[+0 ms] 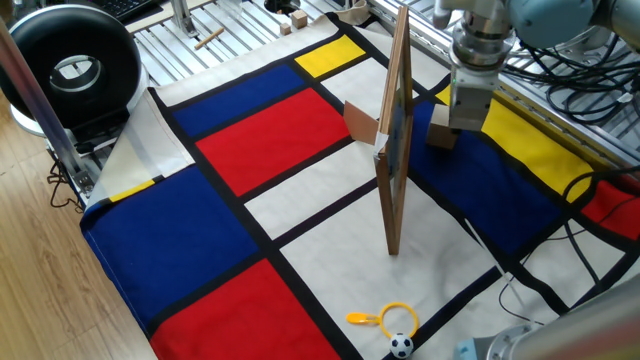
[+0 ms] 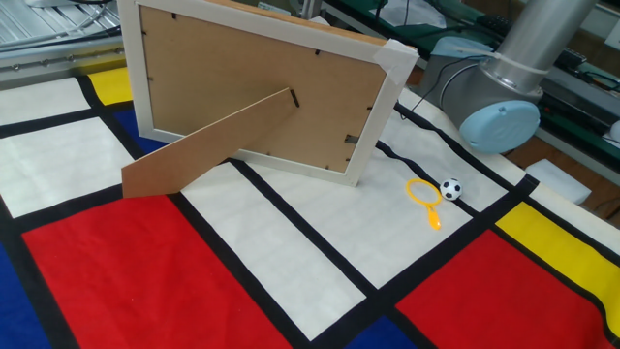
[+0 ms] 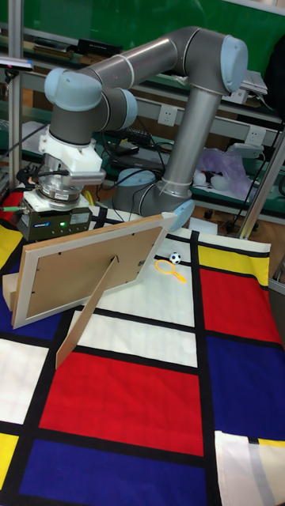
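A picture frame [image 2: 254, 92] stands upright on the patterned cloth, its brown back and prop leg [image 2: 208, 145] toward the second exterior view. The first exterior view shows it nearly edge-on. Behind it, on the blue patch, is a small wooden block [image 1: 441, 128]; only a piece of this block [image 3: 9, 292] shows past the frame in the third view. My gripper [image 1: 467, 122] is close beside the block on its right, overlapping its edge in that view; contact cannot be judged. In the third view the gripper's body [image 3: 55, 226] is behind the frame, which hides its fingers.
A yellow ring with a handle [image 1: 399, 318] and a small soccer ball [image 1: 401, 345] lie at the front of the cloth. A black round device [image 1: 75, 70] stands at the far left. Loose cables [image 1: 570, 85] run behind the arm. The red and blue patches left of the frame are otherwise clear.
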